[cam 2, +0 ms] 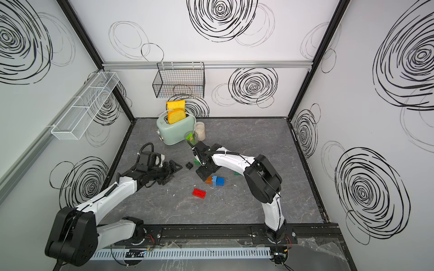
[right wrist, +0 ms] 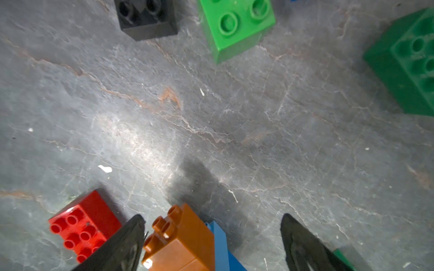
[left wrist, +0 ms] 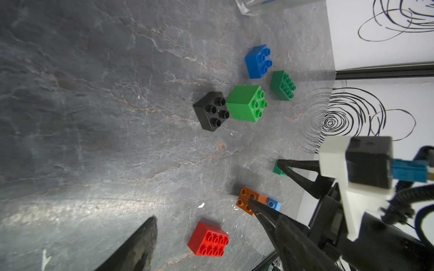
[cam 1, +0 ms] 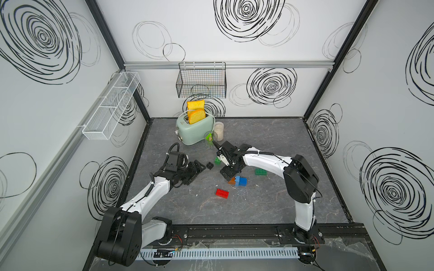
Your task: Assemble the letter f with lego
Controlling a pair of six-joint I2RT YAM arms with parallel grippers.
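An orange brick (right wrist: pixel 185 241), a light blue piece (cam 1: pixel 237 181) and a blue brick (cam 1: pixel 243 181) form one block on the table. My right gripper is open above this block, its left finger close to the orange end; whether they touch I cannot tell. In the left wrist view, a black brick (left wrist: pixel 211 111) sits next to a bright green brick (left wrist: pixel 246 103), with a red brick (left wrist: pixel 208 239) nearer. My left gripper stands open left of the black brick, with no brick held.
A blue brick (left wrist: pixel 259 61) and a dark green brick (left wrist: pixel 283 85) lie beyond the bright green one. Another green brick (cam 1: pixel 260 172) is under the right arm. A toaster (cam 1: pixel 195 130) and a glass (cam 1: pixel 218 131) stand behind; the table's front left is bare.
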